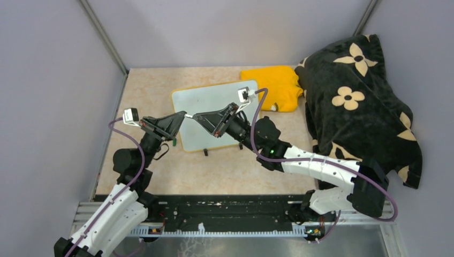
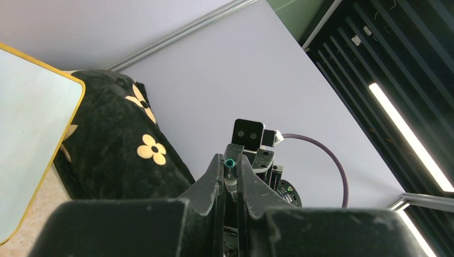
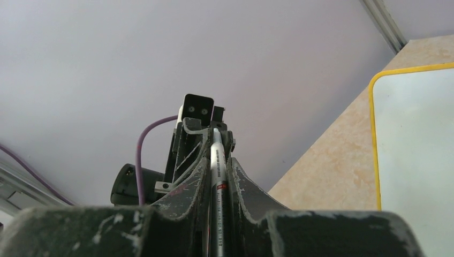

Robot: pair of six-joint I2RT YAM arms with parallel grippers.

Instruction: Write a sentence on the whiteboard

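Note:
The whiteboard [image 1: 209, 99], white with a yellow edge, lies on the table below both arms, its middle partly covered by the right arm. A slim white pen [image 3: 217, 166] with dark print and a red mark sits between the fingers of my right gripper, which is shut on it. Its pale end points at the other hand. My left gripper is shut on a small pale piece with a teal round end [image 2: 229, 163]. In the top view the two sets of fingertips nearly meet above the board, with a short white bit between them.
A yellow cloth [image 1: 275, 83] lies by the board's upper right corner. Beyond it, a dark flowered blanket [image 1: 342, 80] fills the right side. A green object [image 1: 174, 142] is by the left edge. The table's front strip [image 1: 182, 179] is clear.

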